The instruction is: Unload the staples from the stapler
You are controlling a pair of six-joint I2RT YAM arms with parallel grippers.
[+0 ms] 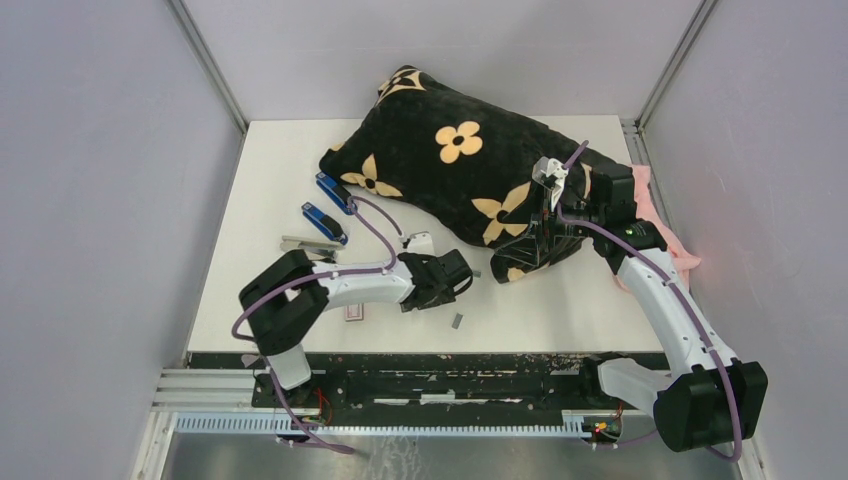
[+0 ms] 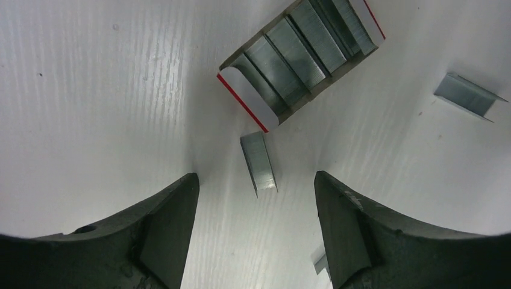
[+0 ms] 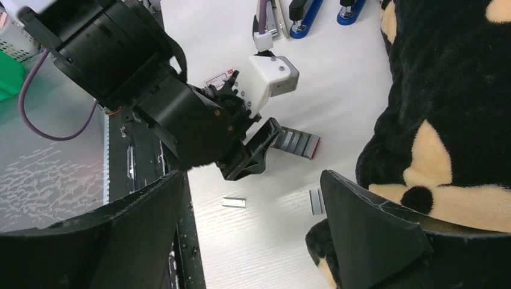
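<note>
In the left wrist view, a small staple strip (image 2: 259,161) lies between the spread fingertips of my open left gripper. Above it is a grey staple box (image 2: 286,57) holding several strips; another strip (image 2: 466,93) lies to the right. Blue staplers (image 1: 322,220) lie at the back left in the top view. My right gripper is open, held over the dark cushion's edge at right, nothing between its fingers.
A large dark floral cushion (image 1: 420,130) covers the back and centre right. A pink cloth (image 1: 670,250) lies at the right. Metal tools and a small box (image 1: 354,312) are at the left.
</note>
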